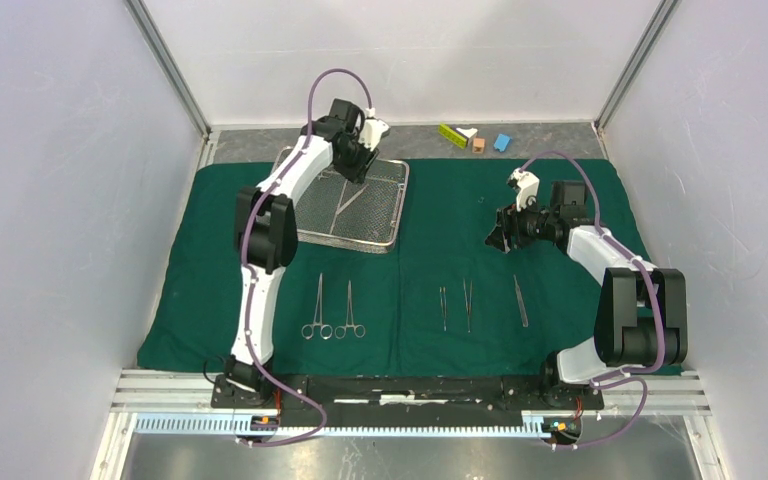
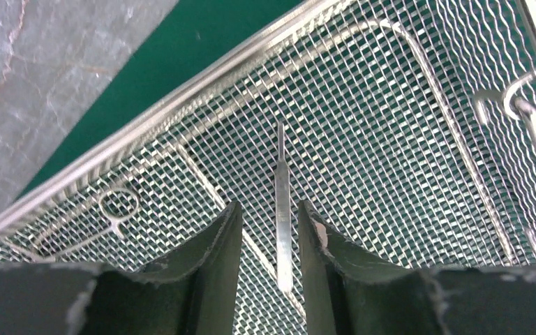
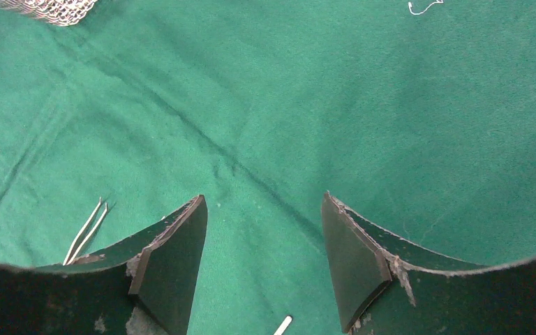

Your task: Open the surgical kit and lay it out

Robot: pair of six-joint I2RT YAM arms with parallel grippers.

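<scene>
A mesh tray [image 1: 385, 244] stands at the upper left of the cloth. Inside it lies a slim silver scalpel handle [image 2: 283, 223], resting on the mesh across a wire divider. My left gripper hovers over the tray, open, its fingertips [image 2: 232, 216] either side of the scalpel in view with gaps left. A ring-handled tool [image 2: 117, 209] and another [image 2: 534, 118] are also in the tray. On the right, my right gripper is open above bare cloth, nothing between its fingers.
Two ring-handled clamps [image 1: 317, 318] lie side by side below the tray. Tweezers [image 1: 468, 305] and a straight scalpel-like tool [image 1: 520, 300] lie on the green cloth [image 1: 440, 220] to the right. Small blocks [image 1: 478, 146] sit at the back edge. Clear cloth lies between the arms.
</scene>
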